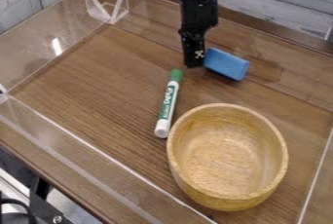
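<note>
The black gripper (194, 58) reaches down from the top centre to the wooden table, at the left end of a light blue block (227, 64). It looks shut, and I see nothing clearly held between its fingers, though their tips are small and dark. A white marker (168, 106) with a green cap and lettering lies below and left of the gripper. A round light wooden bowl (227, 158) sits at the lower right.
The table (81, 84) is otherwise clear across its left half. Clear plastic guards stand along its upper-left and left edges. Dark cables lie off the lower-left corner.
</note>
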